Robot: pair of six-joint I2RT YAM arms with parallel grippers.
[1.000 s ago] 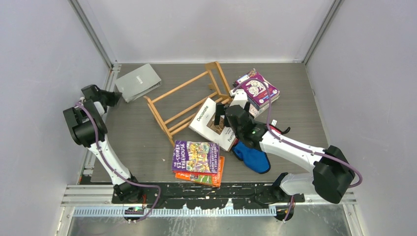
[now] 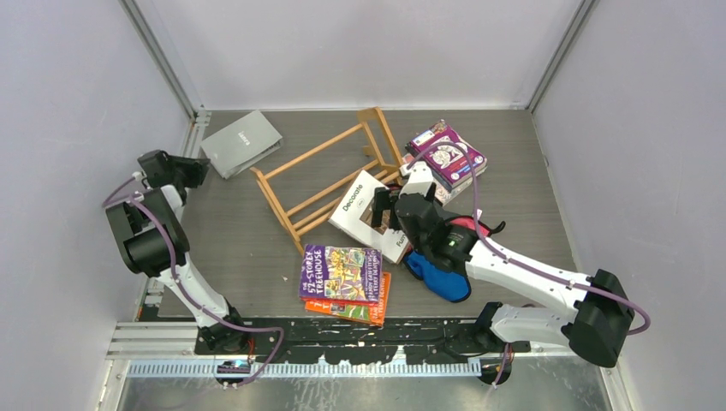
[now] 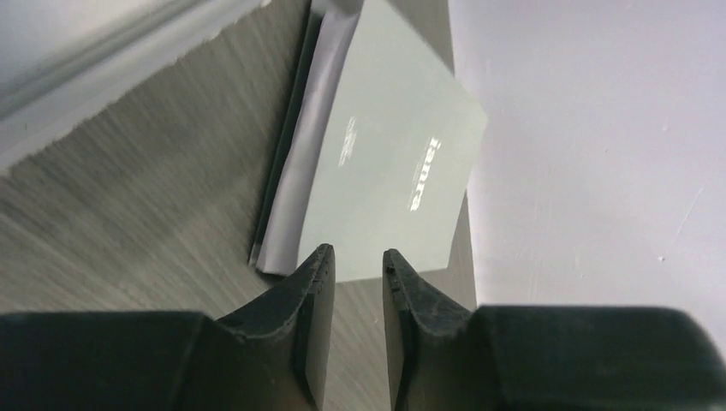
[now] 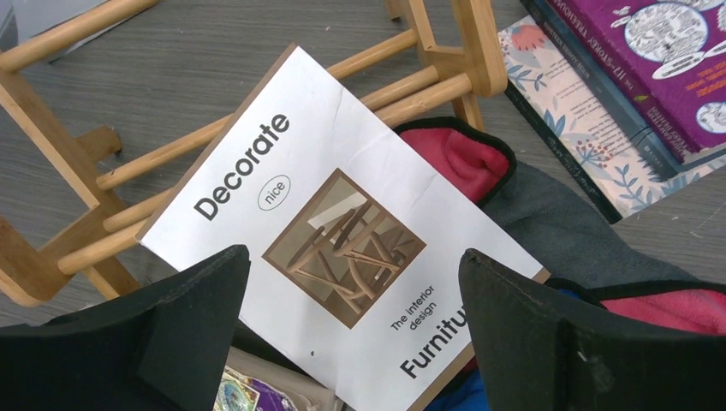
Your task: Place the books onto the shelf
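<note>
A grey book (image 2: 241,141) lies at the back left, its pale cover (image 3: 394,163) filling the middle of the left wrist view. My left gripper points at its lower edge, part open, nothing seen between the fingers. My right gripper stands open over the white "Decorate" book (image 4: 334,137). A purple stack of books (image 2: 445,154) lies at the back right; purple and orange books (image 2: 341,274) lie at the front centre.
An empty wooden rack (image 2: 300,205) stands in the middle. Blue and red fabric pouches (image 2: 441,278) lie under and right of the white book. Floor is clear at left; walls bound three sides.
My left arm has shifted slightly left and toward the front. The right arm's elbow has moved toward the right and front, its gripper staying over the white book. The objects are unmoved.
</note>
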